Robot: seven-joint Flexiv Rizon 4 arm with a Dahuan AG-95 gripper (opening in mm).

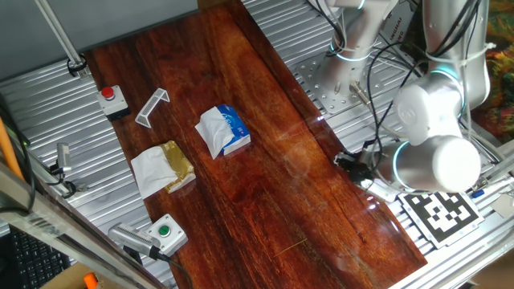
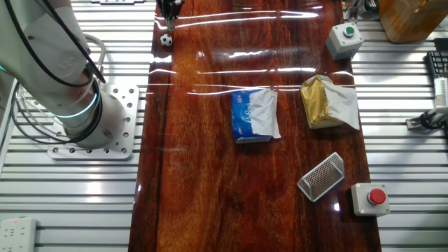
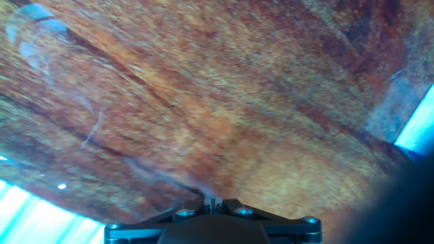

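My gripper (image 1: 340,158) is at the table's edge on the robot's side. In the wrist view its fingers meet at the bottom middle, shut, with nothing showing between them. At the top of exterior view 2, the gripper (image 2: 170,15) is partly cut off, with a small black-and-white ball (image 2: 166,40) close by on the table. No ball can be made out in exterior view 1. A blue-and-white tissue pack (image 1: 231,128) lies mid-table. Left of it is a gold-and-white pack (image 1: 178,163), well away from the gripper.
A perforated metal bracket (image 2: 323,176) lies near the far edge, between a red-button box (image 2: 371,199) and the gold pack. A green-button box (image 2: 344,40) stands at the same edge. Beside the gripper is a marker board (image 1: 442,217). Much of the wooden table (image 1: 273,201) is bare.
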